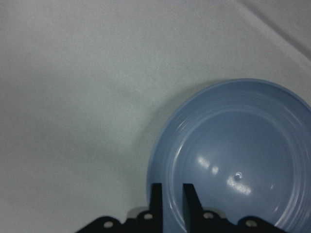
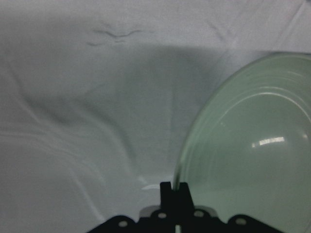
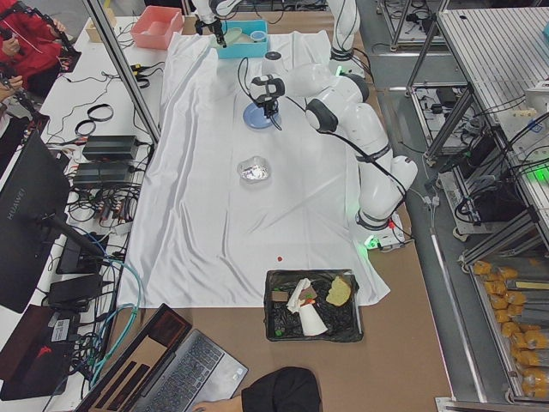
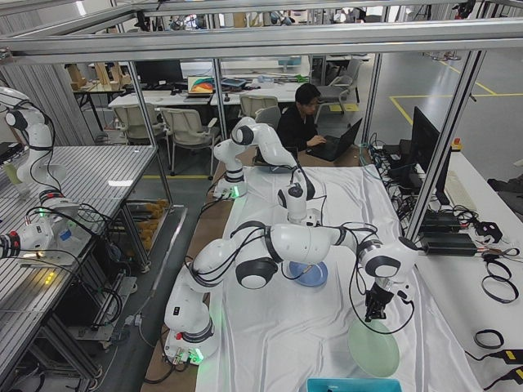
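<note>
A blue plate [image 3: 256,120] lies on the white cloth. My left gripper hangs over the near edge of that blue plate [image 1: 243,141], open, its fingers apart with nothing gripped. In the right wrist view my right gripper is shut on the rim of a pale green plate [image 2: 252,145]. In the camera right view that green plate [image 4: 373,353] hangs under the gripper at the near end of the table.
A teal bin [image 4: 347,385] stands at the table's end. A foil dish [image 3: 254,170] is mid-table, a black tray [image 3: 283,318] with scraps at the other end. The cloth between is mostly clear.
</note>
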